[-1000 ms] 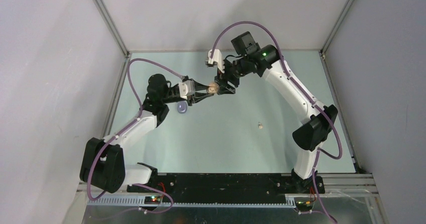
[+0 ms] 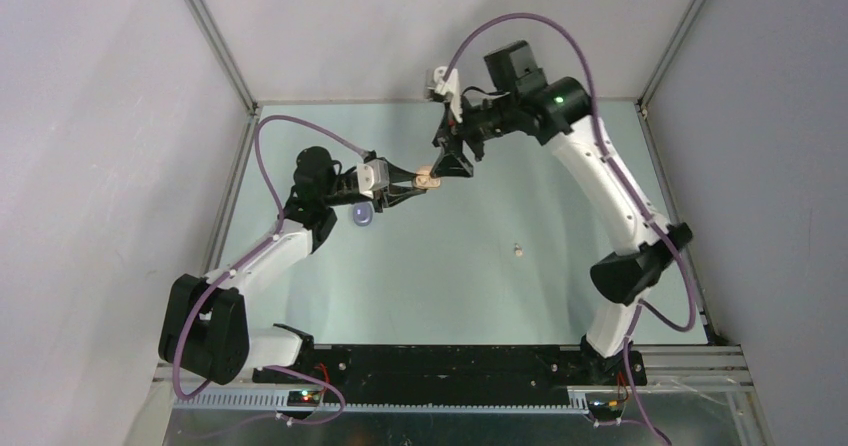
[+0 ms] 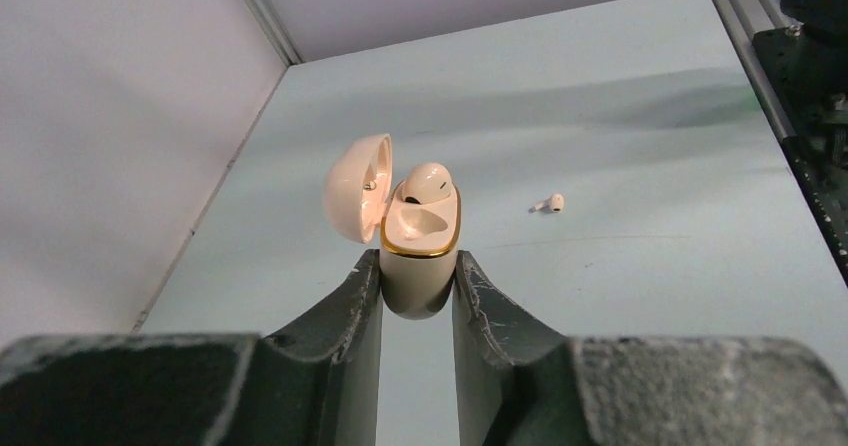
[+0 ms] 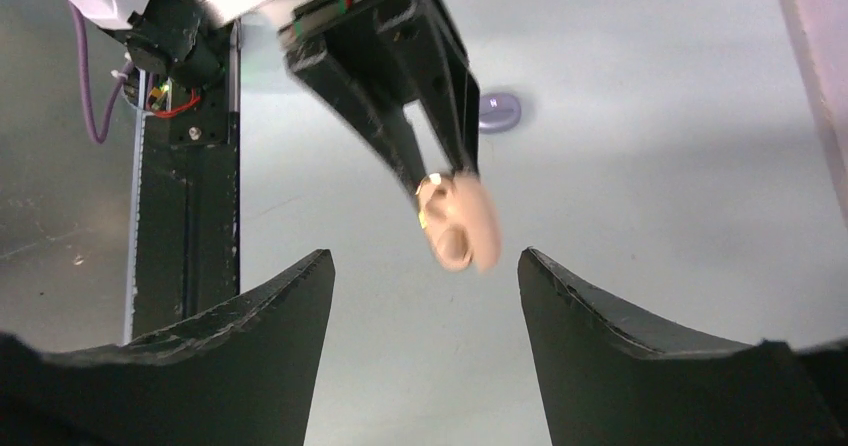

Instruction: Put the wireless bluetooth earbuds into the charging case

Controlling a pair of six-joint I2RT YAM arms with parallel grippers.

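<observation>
The open charging case (image 3: 416, 276), pale pink with a gold rim, is held upright in my left gripper, shut on its body. Its lid (image 3: 353, 188) stands open. One earbud (image 3: 427, 184) sits in a compartment; the front compartment is empty. A second earbud (image 3: 550, 203) lies on the pale table, also visible as a small piece (image 2: 518, 250) right of centre in the top view. My right gripper is part open, nothing between its fingers, just beyond the case, which is blurred in the right wrist view.
A purple oval object (image 2: 362, 213) lies on the table (image 2: 440, 286) beside the left gripper. The middle and front of the table are mostly clear. Walls and metal rails (image 2: 240, 166) border the table.
My right arm has moved back and to the right in the top view, drawing away from the case. My left arm with the case has stayed still.
</observation>
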